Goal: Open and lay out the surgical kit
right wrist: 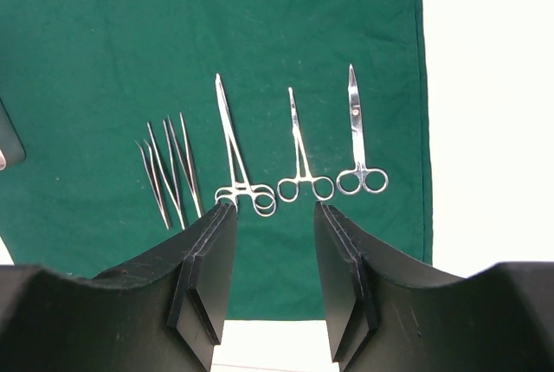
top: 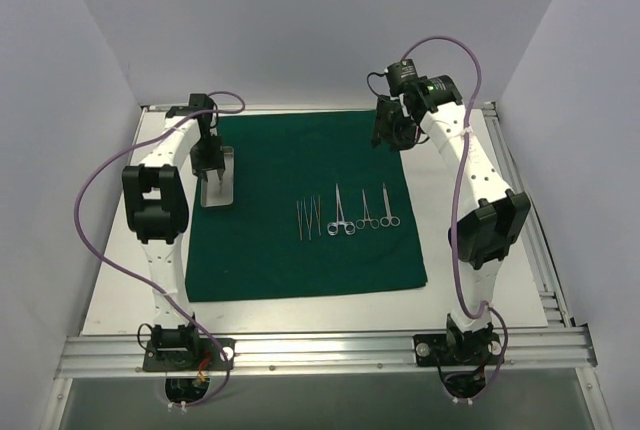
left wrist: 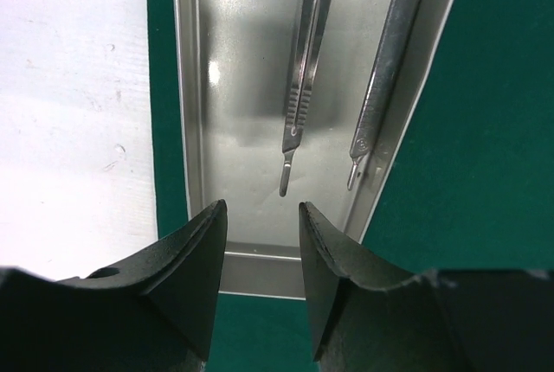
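Observation:
A shallow metal tray (top: 218, 200) lies on the left part of the green cloth (top: 290, 270). Inside it, in the left wrist view, are a flat scalpel handle (left wrist: 303, 69) near the middle and a darker one (left wrist: 385, 69) along the right wall; their upper ends run out of frame. Over the tray, my left gripper is partly open and empty, its fingertips just short of the handles' narrow tips. My right gripper stands open and empty, high over the far right of the cloth.
Laid out on the cloth are several tweezers (right wrist: 172, 164), large forceps (right wrist: 232, 149), smaller forceps (right wrist: 299, 151) and scissors (right wrist: 357, 134). The cloth's front strip and its far middle are clear. White table (top: 480, 290) shows to the right.

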